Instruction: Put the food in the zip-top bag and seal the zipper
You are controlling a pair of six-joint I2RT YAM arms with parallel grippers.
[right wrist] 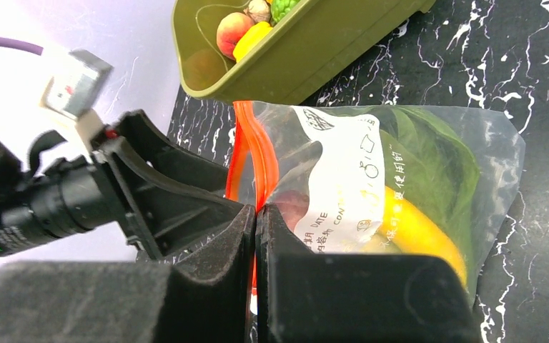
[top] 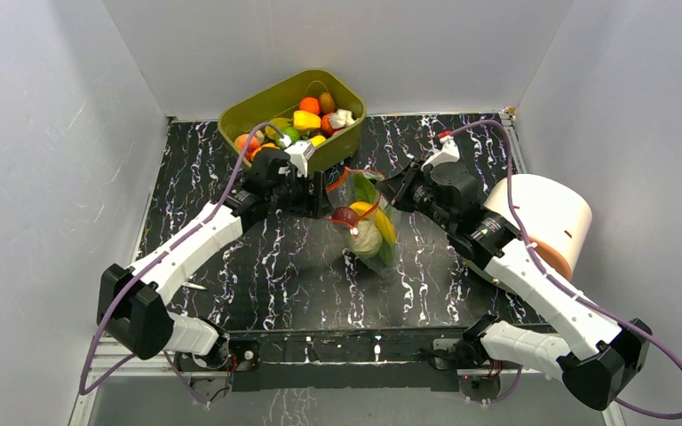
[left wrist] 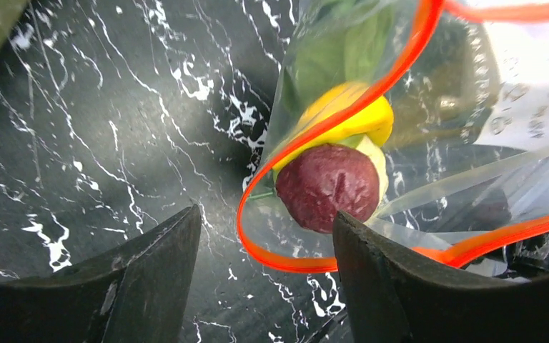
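Note:
The clear zip bag [top: 364,240] with orange zipper [left wrist: 286,263] lies mid-table, holding a red round item [left wrist: 325,186], a yellow banana-like item [right wrist: 422,236], green leaves and a pale vegetable. My right gripper is shut on the bag's zipper edge at the mouth. My left gripper is open beside the bag's mouth, the near zipper loop between and beyond its fingertips; in the top view it stands at the bag's left.
A green bin [top: 257,106] of toy produce stands at the back left. A white cylinder [top: 542,213] sits at the right. A thin white object lies at the left front; the front table is otherwise clear.

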